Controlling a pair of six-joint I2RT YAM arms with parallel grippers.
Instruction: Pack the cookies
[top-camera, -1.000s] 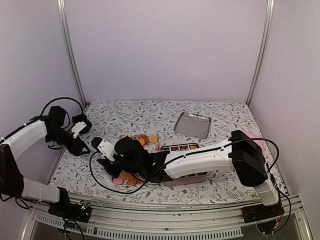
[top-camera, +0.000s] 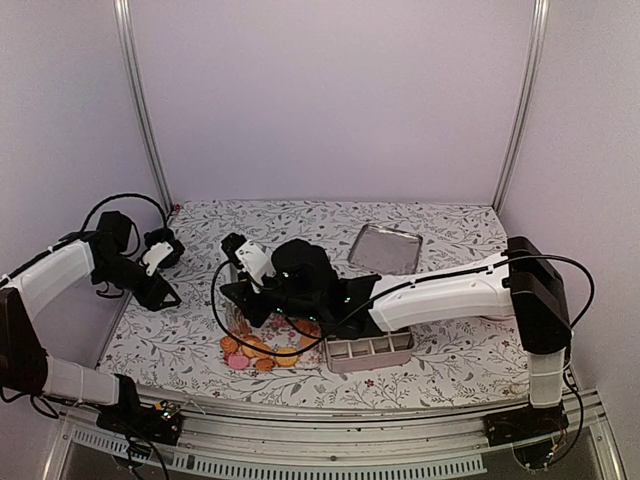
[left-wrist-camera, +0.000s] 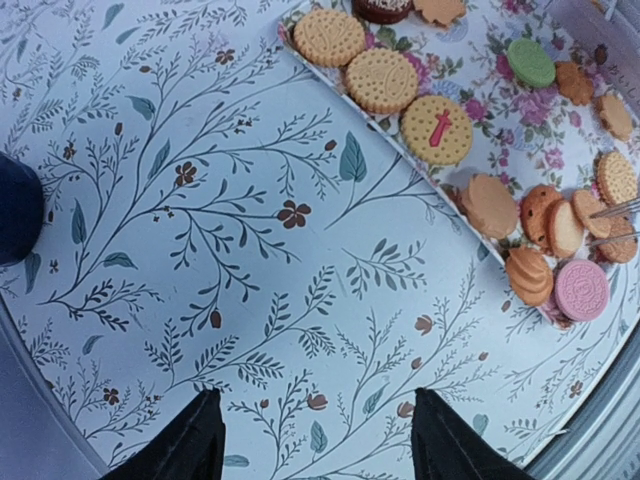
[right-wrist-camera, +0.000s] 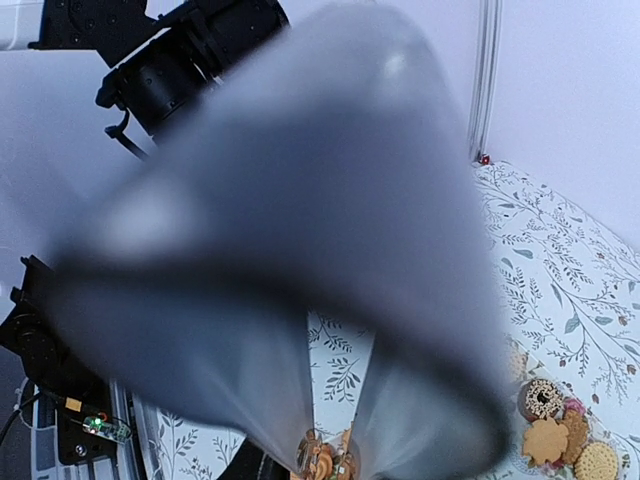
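Assorted cookies, among them a pink one (left-wrist-camera: 581, 290), lie on a floral tray (left-wrist-camera: 530, 140), seen in the left wrist view and partly hidden by my right arm in the top view. A divided box (top-camera: 370, 360) sits in front of that arm. My right gripper (top-camera: 240, 290) is raised over the tray; in the right wrist view a large blurred translucent piece fills the middle, with cookies (right-wrist-camera: 325, 460) low between its sides. Whether it holds one is unclear. My left gripper hangs over bare table at the left, part open, nothing between its fingers.
An empty metal tray (top-camera: 386, 249) lies at the back right. A dark object (left-wrist-camera: 15, 210) stands beside the left gripper. The back of the table and the left front are otherwise clear.
My right arm has moved up and to the right from low over the front of the cookie tray. The left arm looks still in the top view.
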